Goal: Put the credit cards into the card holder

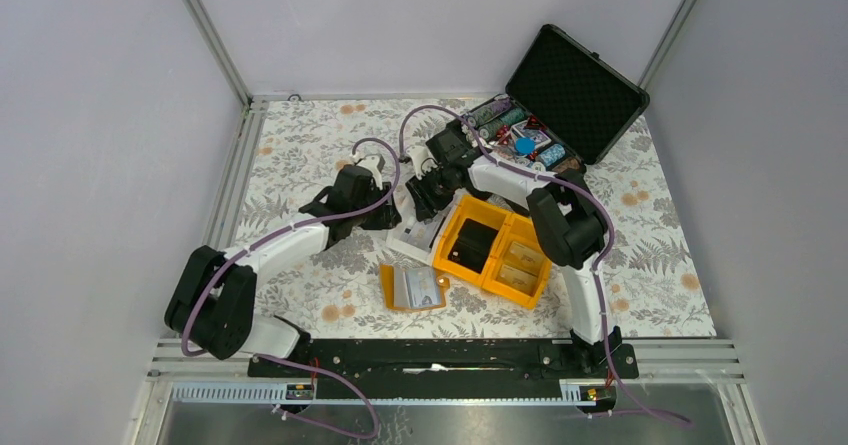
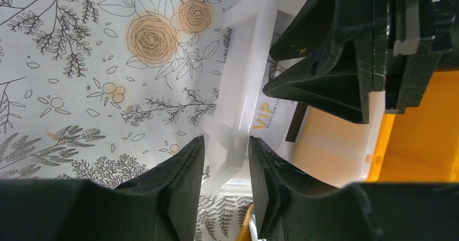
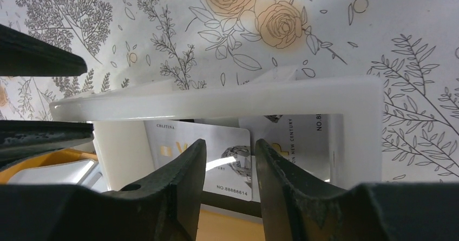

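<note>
A white translucent tray [image 1: 408, 240] lies mid-table with VIP cards [image 2: 279, 114] [image 3: 197, 162] in it. My left gripper [image 1: 388, 215] is at the tray's outer rim, fingers part open around that rim's end. My right gripper [image 1: 428, 203] is over the cards, its fingertips low at a card's edge with a narrow gap between them; whether it grips a card is unclear. Below the tray in the top view lies an orange card holder [image 1: 387, 287] with clear sleeves.
A yellow two-compartment box [image 1: 505, 225] sits right of the tray, holding black and clear items. An open black case [image 1: 575, 90] with chips and cards stands at the back right. The table's left side is clear.
</note>
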